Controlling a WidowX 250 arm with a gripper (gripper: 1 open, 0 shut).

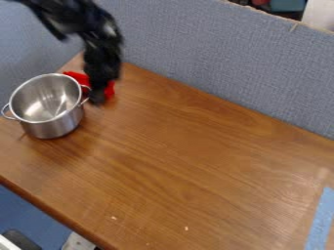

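A steel pot (47, 109) with loop handles stands on the left of the wooden table. Behind it lies a red object (102, 86), partly hidden by the gripper. The dark, motion-blurred gripper (97, 92) hangs over the red object, just right of and behind the pot. Whether it is open or shut, and whether it touches the red object, cannot be made out.
Grey padded walls stand along the back and left edges. The middle and right of the table are clear. A pale blue strip shows at the lower right, on the wood.
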